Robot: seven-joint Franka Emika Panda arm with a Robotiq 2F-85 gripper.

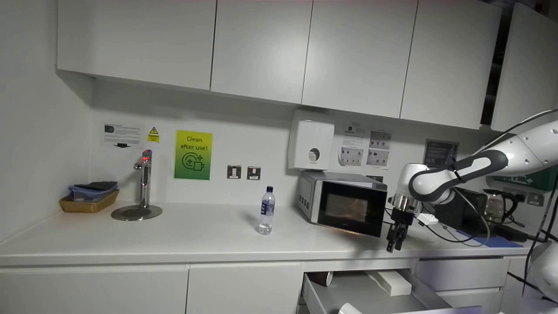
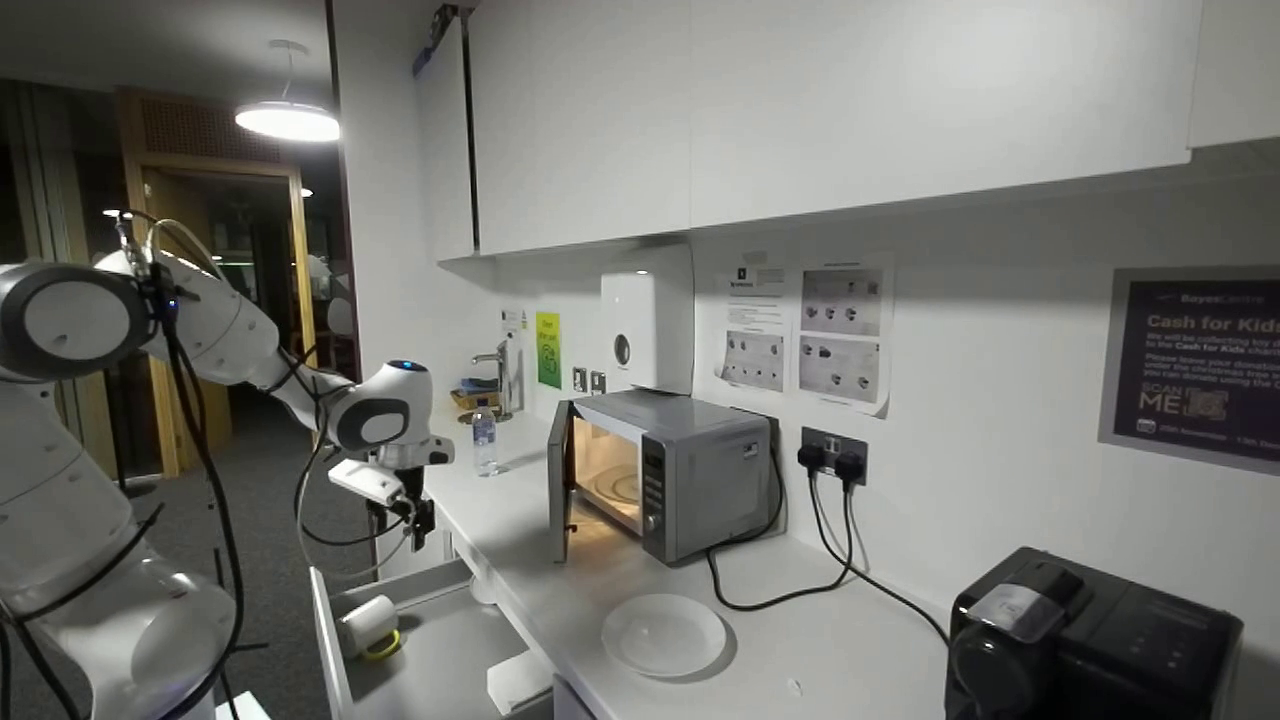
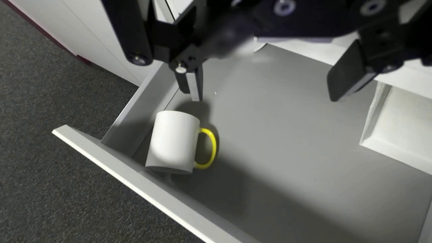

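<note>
A white mug with a yellow handle lies on its side in the front corner of the pulled-out drawer; in exterior view 2 the same mug shows against the drawer's front. My gripper is open, its two dark fingers wide apart and nothing between them. In exterior view 1 the gripper hangs above the drawer, in front of the microwave. The wrist view has the mug below the left finger, clear of it.
The microwave door stands open over the counter. A white plate lies near it, and a water bottle stands upright farther along. A white box and a second cup are in the drawer.
</note>
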